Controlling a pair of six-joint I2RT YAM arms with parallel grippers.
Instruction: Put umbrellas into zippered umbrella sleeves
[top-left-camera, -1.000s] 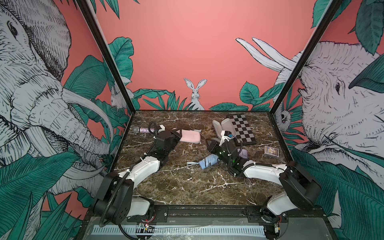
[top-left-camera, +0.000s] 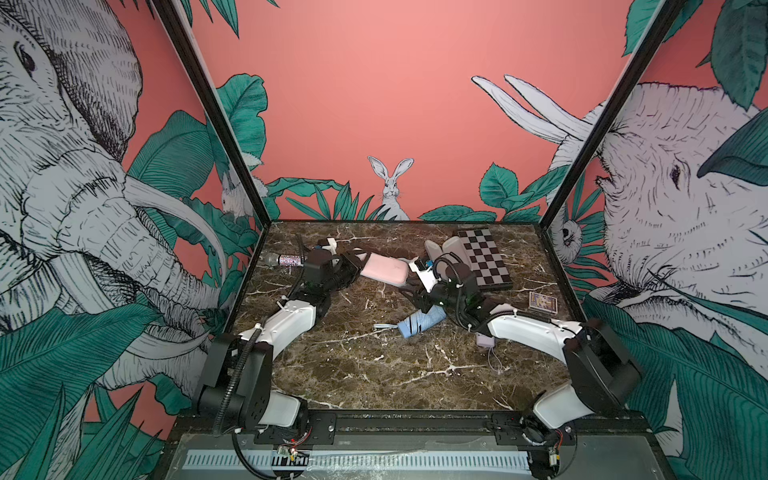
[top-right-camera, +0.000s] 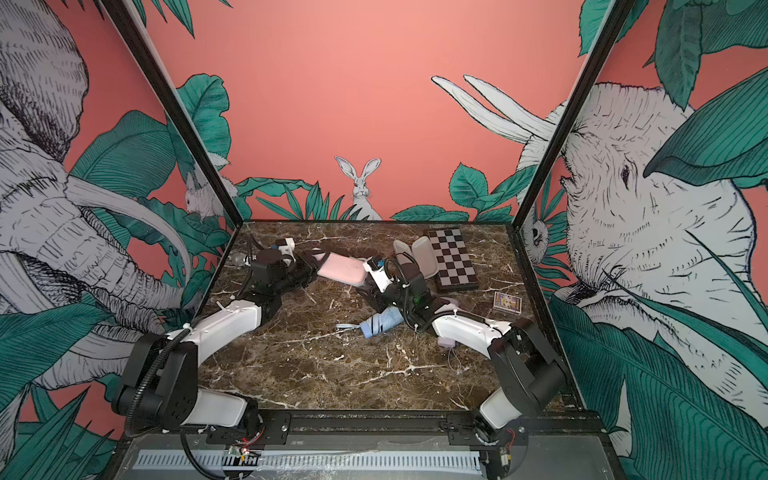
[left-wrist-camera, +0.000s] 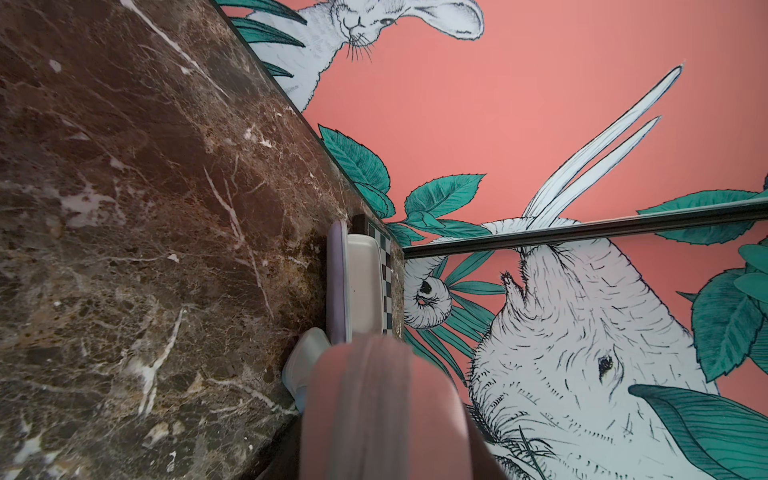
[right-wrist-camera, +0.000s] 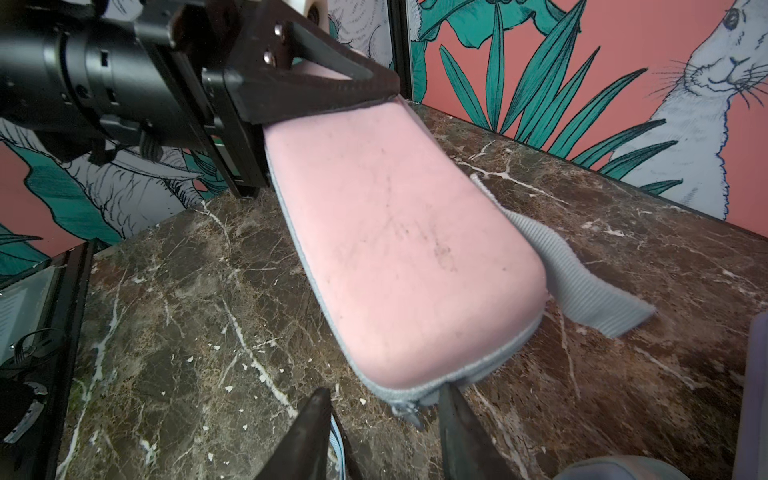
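A pink zippered sleeve (right-wrist-camera: 408, 248) with a grey strap (right-wrist-camera: 592, 292) is held above the table, its near end tilted down. Its far end is clamped in my left gripper (top-left-camera: 360, 261), as the right wrist view shows. At the lower end dangles a small zipper pull (right-wrist-camera: 408, 413). My right gripper is part open, its dark fingers (right-wrist-camera: 468, 436) on either side of that pull, with no grip on it visible. A blue umbrella (top-left-camera: 421, 321) with a dark band lies on the table below the right gripper. The pink sleeve's inside is hidden.
An opened sleeve (top-right-camera: 424, 256), purple outside and grey inside, lies behind the right arm beside a checkered board (top-left-camera: 483, 257). A card box (top-left-camera: 543, 301) sits at right, a glittery tube (top-left-camera: 289, 261) at far left. The front table is clear.
My right gripper has moved forward and left, up to the pink sleeve's free end. The sleeve has shifted slightly right and tilted. The blue umbrella has stayed in place.
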